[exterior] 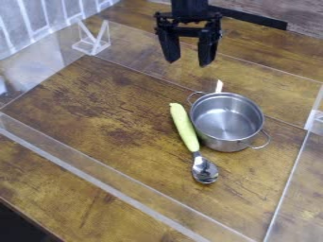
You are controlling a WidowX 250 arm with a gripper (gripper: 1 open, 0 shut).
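My black gripper (188, 55) hangs open at the top middle of the camera view, its two fingers pointing down, apart from the objects below it. A steel pot (229, 116) with two side handles sits on the wooden table at the centre right. Left of it lies a metal spoon with a long pale yellow-green handle, its bowl toward the front.
Clear low walls or panels border the wooden table (94, 161) on the left and right. A small white bracket (93, 40) stands at the upper left. The table's left and front areas are clear.
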